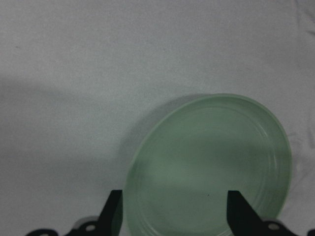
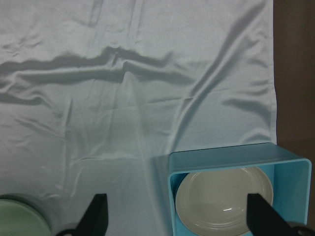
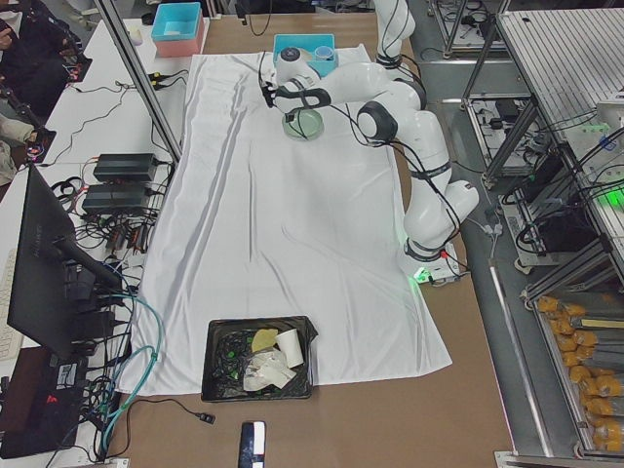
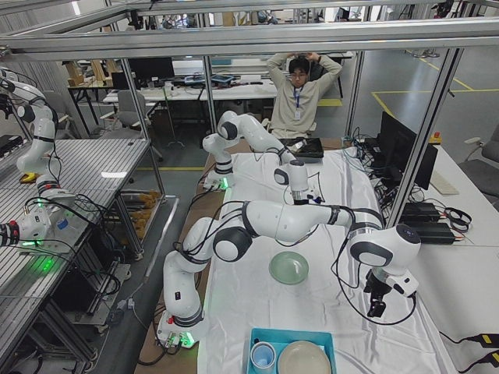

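Note:
A green plate [image 4: 288, 267] lies on the white cloth; in the left wrist view it fills the lower right, beneath my left gripper, which is open with nothing between its fingers. My right gripper is open too, above the cloth, with the green plate at lower left and a blue bin [image 2: 288, 191] at lower right in its view. The bin holds a beige plate [image 2: 219, 196] and, in the camera right view, a blue cup [image 4: 263, 355].
A black bin [image 3: 258, 390] with crumpled items and a white roll stands at the cloth's other end. Monitors, cables and equipment line one side. A person sits at the far end. The middle of the cloth is clear.

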